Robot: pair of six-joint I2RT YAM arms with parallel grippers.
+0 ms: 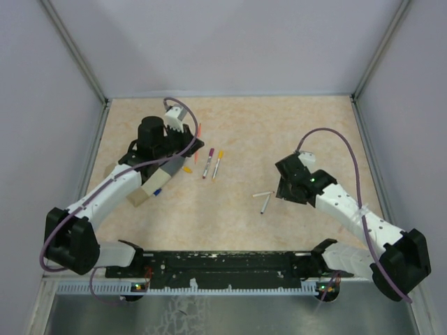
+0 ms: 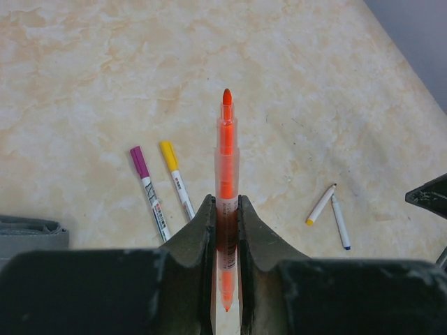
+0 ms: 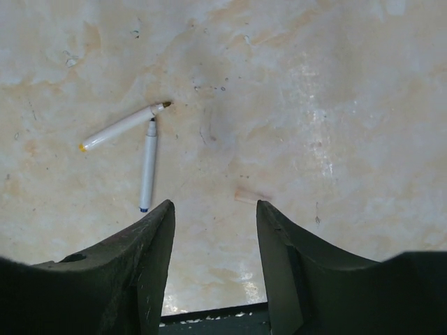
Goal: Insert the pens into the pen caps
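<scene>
My left gripper is shut on an orange pen (image 2: 227,160), upright in the wrist view with translucent orange plastic around it, perhaps its cap; it is at the upper left in the top view. A purple-capped pen (image 1: 208,162) and a yellow-capped pen (image 1: 218,164) lie right of it. Two white pens, one yellow-ended (image 3: 115,131), one dark-ended (image 3: 149,167), lie near the centre right. My right gripper is open above the table beside them, nothing between its fingers.
Grey and beige cloths (image 1: 140,190) lie under the left arm, with small yellow (image 1: 187,169) and blue (image 1: 157,191) pieces beside them. The back and centre of the table (image 1: 272,125) are clear. A dark strip runs along the front edge.
</scene>
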